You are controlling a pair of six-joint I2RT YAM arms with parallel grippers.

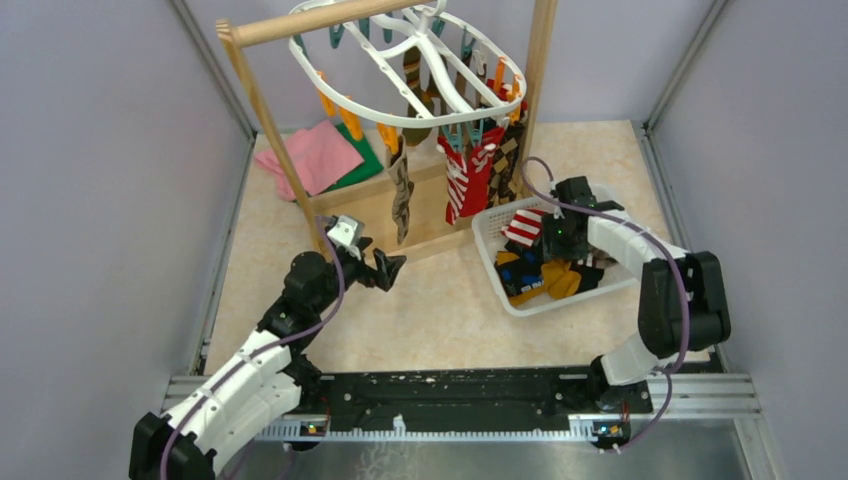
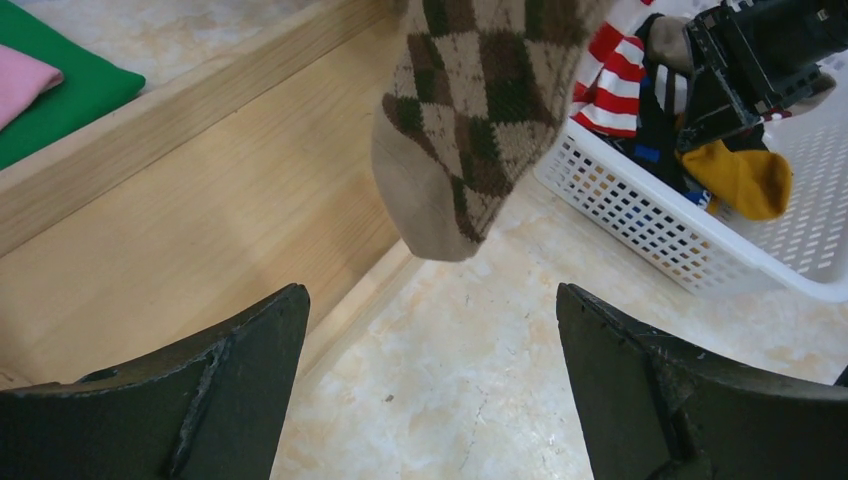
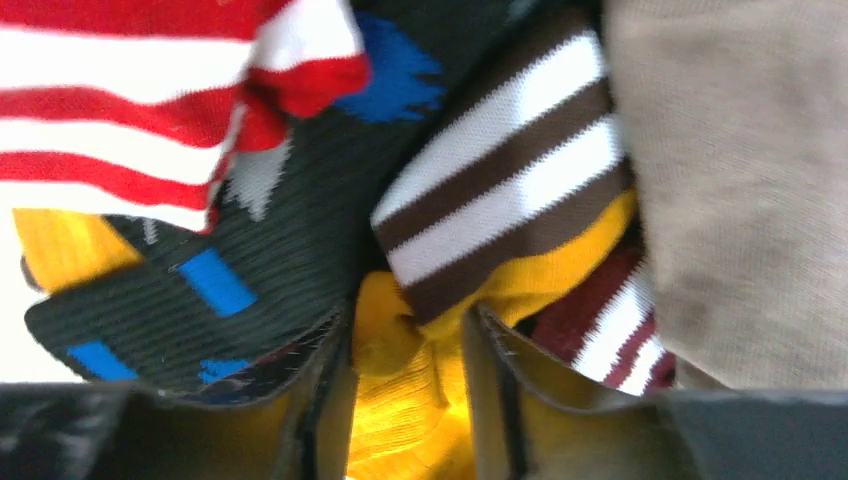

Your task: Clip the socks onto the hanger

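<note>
A white oval hanger [image 1: 410, 120] with orange and teal clips holds several socks, among them a red-white sock [image 1: 468, 180] and an argyle sock [image 2: 460, 140]. The white basket [image 1: 535, 305] holds mixed socks, including a red-striped one [image 3: 140, 110] and a mustard one [image 3: 400, 400]. My left gripper [image 1: 387, 270] stands open below the hanging socks, nothing between its fingers. My right gripper [image 1: 560, 245] is down in the basket over the mustard and brown-striped socks; in the blurred right wrist view its fingers are low in frame, apart, around mustard fabric.
The wooden stand [image 1: 250, 90] carries the hanger, with a tray base beneath. Pink [image 1: 310, 155] and green [image 1: 355, 170] cloths lie at the back left. The front middle of the table is clear.
</note>
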